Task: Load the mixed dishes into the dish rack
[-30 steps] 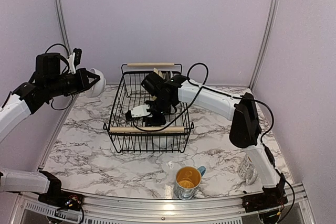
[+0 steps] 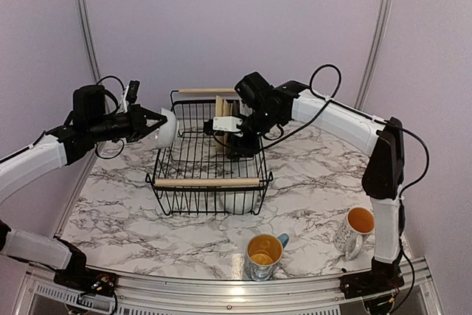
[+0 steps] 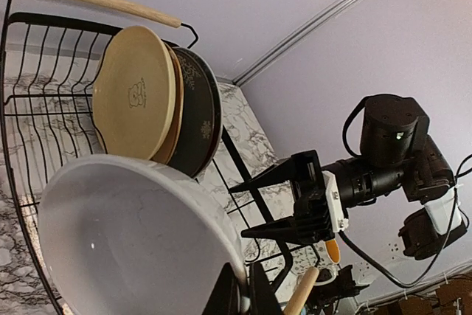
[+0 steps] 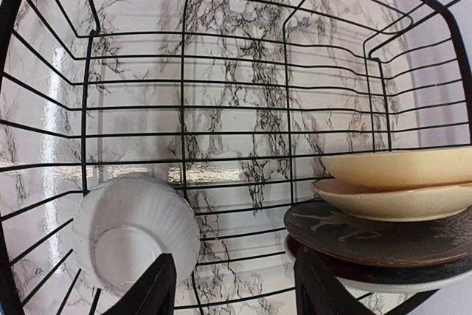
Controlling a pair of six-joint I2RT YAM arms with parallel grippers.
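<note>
My left gripper [image 2: 151, 119] is shut on the rim of a white bowl [image 3: 133, 234], held tilted over the left side of the wire rack [image 2: 206, 182]. My right gripper hangs over the rack's right part, fingers apart with nothing between them. Inside the rack, cream plates [image 3: 129, 94] and dark plates [image 3: 193, 108] stand on edge, and a white bowl or cup [image 4: 133, 234] sits in another section.
An orange-lined mug [image 2: 262, 256] with a blue handle stands at the front edge; a patterned white mug [image 2: 346, 237] is at the front right. Much of the rack's floor beside the plates is bare.
My left gripper has moved right with the bowl, toward the rack. My right arm has risen and shifted right, uncovering plates and the right mug.
</note>
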